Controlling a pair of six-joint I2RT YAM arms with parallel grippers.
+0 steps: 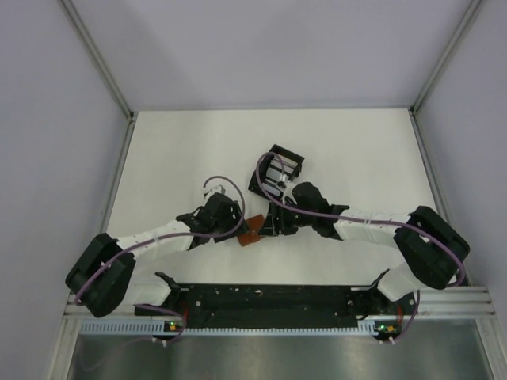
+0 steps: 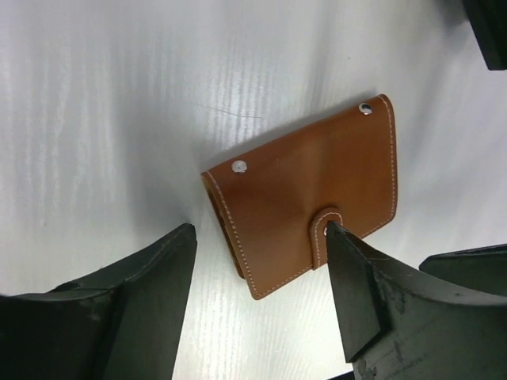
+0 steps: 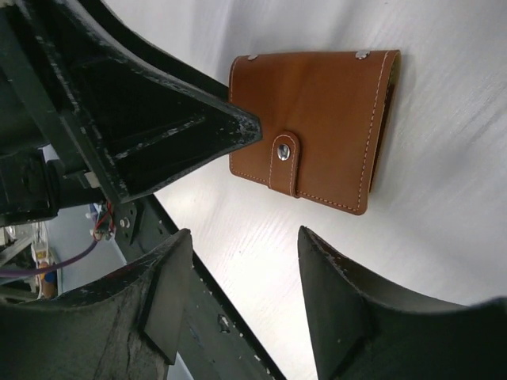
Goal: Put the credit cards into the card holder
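Note:
A brown leather card holder point(image 1: 250, 239) with a snap strap lies on the table between the two grippers; it also shows as the folded wallet point(image 2: 301, 190) in the left wrist view and point(image 3: 309, 119) in the right wrist view. My left gripper is part open at the holder's edge. My right gripper is part open beside it, on the strap side, with nothing between its fingers. No cards can be made out clearly.
A black tray with slots point(image 1: 276, 168) stands behind the right gripper. The table point(image 1: 182, 142) is clear at the back left and on the right.

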